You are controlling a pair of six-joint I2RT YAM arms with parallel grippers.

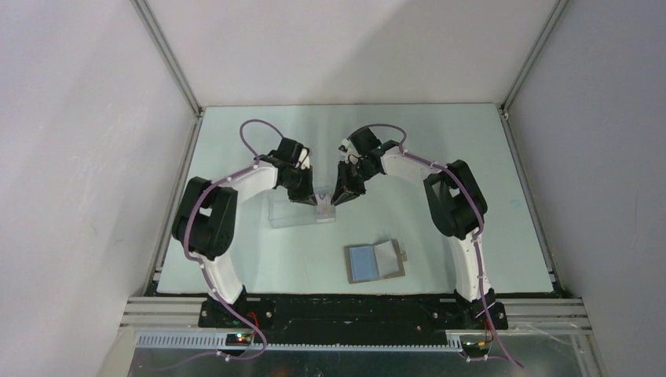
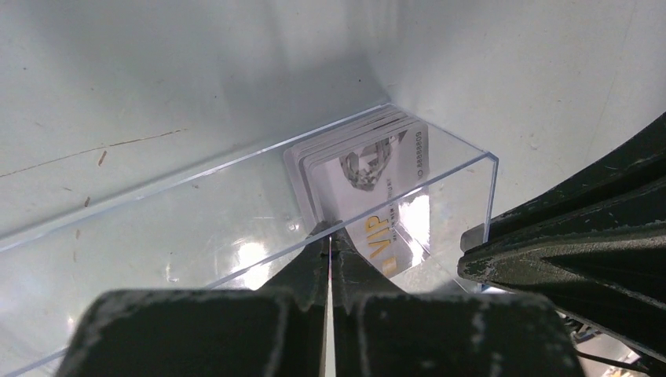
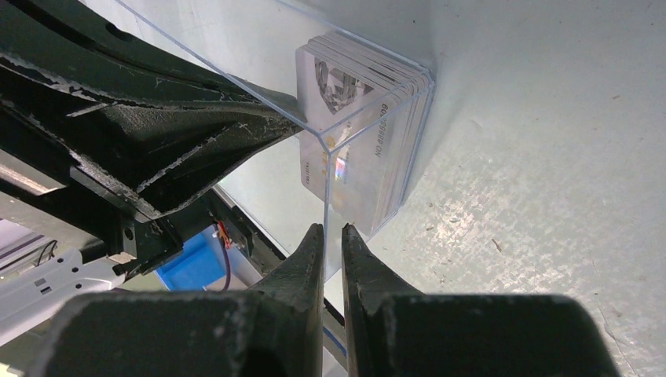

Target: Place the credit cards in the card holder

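A stack of whitish credit cards [image 2: 357, 184] leans at the right end of a clear plastic box [image 1: 281, 220]; the front card bears gold "VIP" lettering. My left gripper is shut, its tips dipping inside the box by the stack's edge, with no card visible between them. My right gripper is shut on the clear box's wall at the corner beside the cards. The open card holder [image 1: 377, 278], brown-edged with a blue side [image 1: 363, 264] and a pale side [image 1: 386, 258], lies flat at the front of the table.
Both arms reach in close together over the box, leaving a narrow gap between the grippers. The white table [image 1: 455, 271] is clear around the holder and on the far right. A strap tab [image 1: 404, 256] sticks out at the holder's right edge.
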